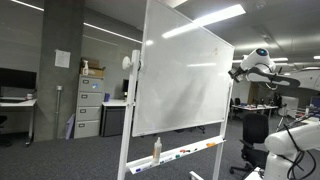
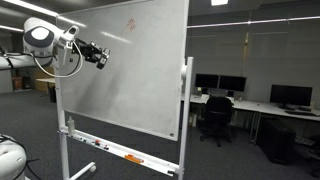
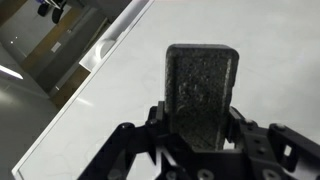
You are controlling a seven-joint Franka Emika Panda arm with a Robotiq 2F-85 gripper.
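Observation:
A dark, worn block that looks like a board eraser (image 3: pixel 200 85) fills the middle of the wrist view, and my gripper is shut on its lower part. Behind it spreads the whiteboard (image 3: pixel 110 110), its edge slanting along the left. In the second exterior view my gripper (image 2: pixel 103 58) is in front of the upper left of the board (image 2: pixel 135 75); whether the block touches the surface I cannot tell. Small reddish marks (image 2: pixel 131 24) show near the board's top. The first exterior view sees the gripper (image 1: pixel 235 72) only at the board's far right edge.
Under the board runs a tray (image 2: pixel 115 149) with markers and an orange item (image 2: pixel 134 158). A spray bottle (image 1: pixel 157 150) stands on it. Office chairs (image 1: pixel 256 135) and desks with monitors (image 2: pixel 218 83) are set around the room.

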